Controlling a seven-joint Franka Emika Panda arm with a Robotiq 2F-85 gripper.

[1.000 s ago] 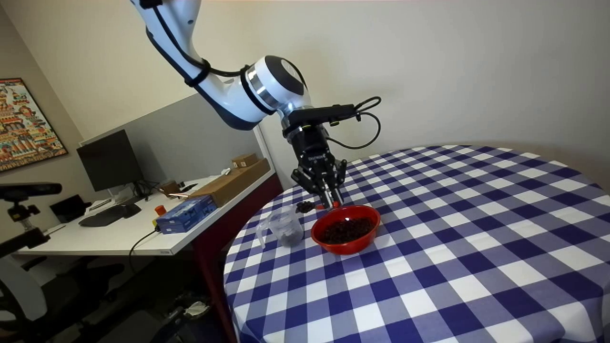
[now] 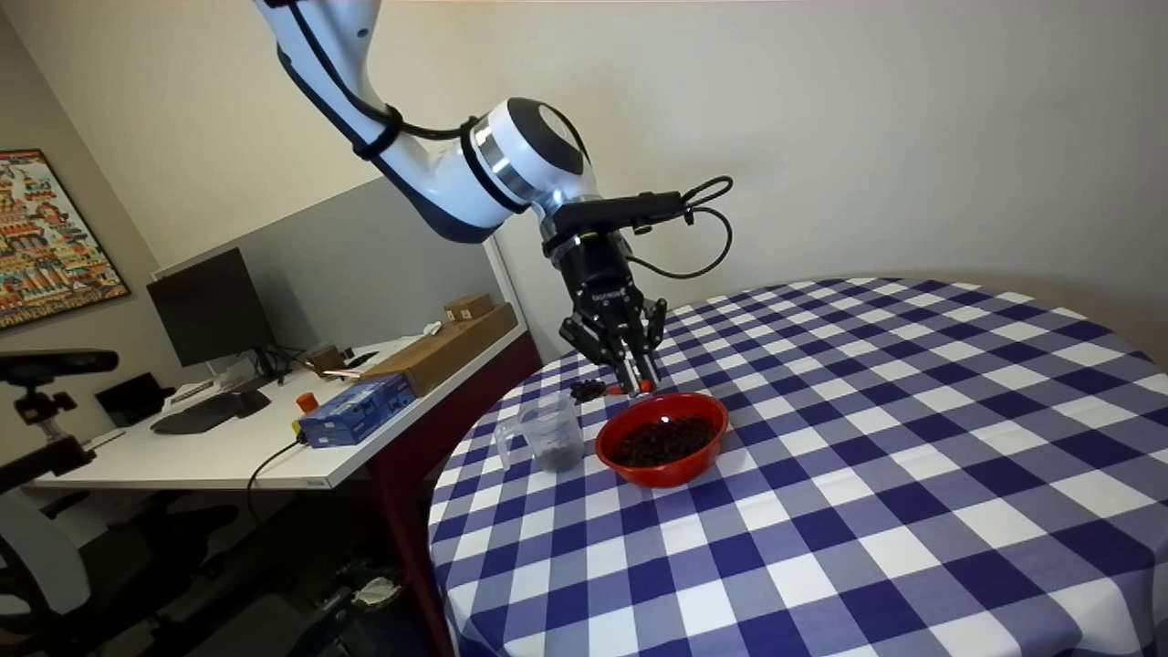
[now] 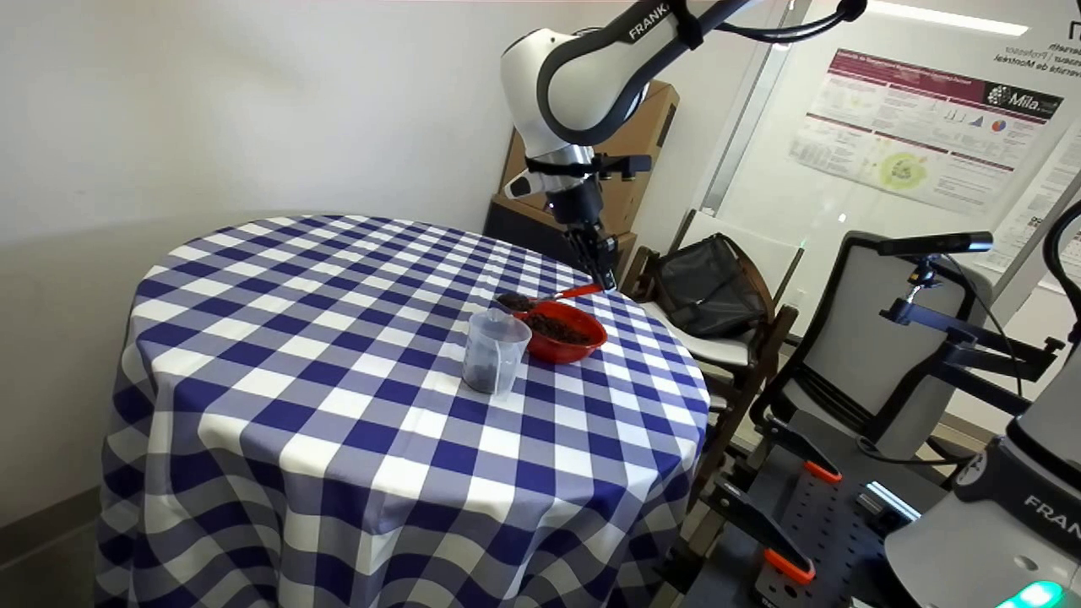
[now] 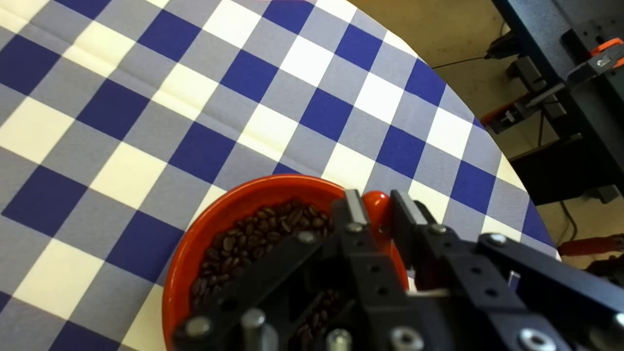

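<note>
My gripper (image 2: pixel 641 378) is shut on the red handle (image 4: pixel 377 205) of a spoon, which passes between the fingers in the wrist view. The spoon's far end (image 3: pixel 514 301) carries a heap of dark coffee beans and hangs above the table, close to the clear measuring cup (image 3: pixel 494 351). A red bowl (image 2: pixel 657 473), partly filled with coffee beans (image 4: pixel 251 234), stands on the cloth directly beside that cup. In the wrist view my fingers cover the bowl's near right part. What lies inside the cup is dark coffee beans, visible through its wall.
A blue-and-white checked cloth (image 2: pixel 876 460) covers the round table, with wide free room away from the bowl and cup. A white desk (image 2: pixel 263 438) with a blue box (image 2: pixel 359 411) stands beyond the table's edge in exterior view 1.
My gripper and the loaded spoon have risen slightly and shifted a little to the right in exterior view 1. The cup sits slightly further right; the bowl has stayed put.
</note>
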